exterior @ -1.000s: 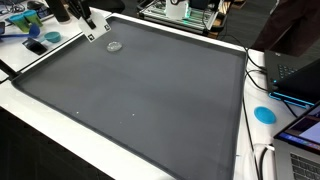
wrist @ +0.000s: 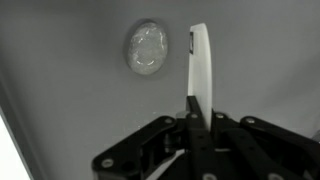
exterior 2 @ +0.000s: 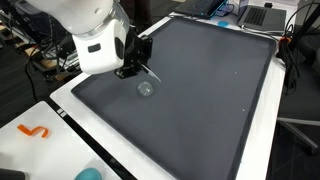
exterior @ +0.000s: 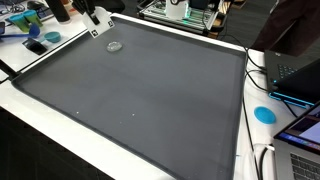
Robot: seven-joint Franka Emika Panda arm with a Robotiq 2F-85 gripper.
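A thin white, card-like piece with a dark mark on it sticks out from my gripper, whose dark fingers are shut on its near end. From the side, the piece shows as a flat white panel at the far left of the grey mat. Close by lies a clear, roundish object, on the mat and apart from the held piece. In the second exterior view, the gripper hangs just behind that clear object, and the white piece appears as a thin sliver.
Most of the grey mat is bare. Small items, including a dark cup, stand off its left side. A blue disc and laptops are to the right. An orange piece lies on the white table.
The white piece has shifted very slightly up and to the right in the first exterior view, still held. The clear object has stayed in place.
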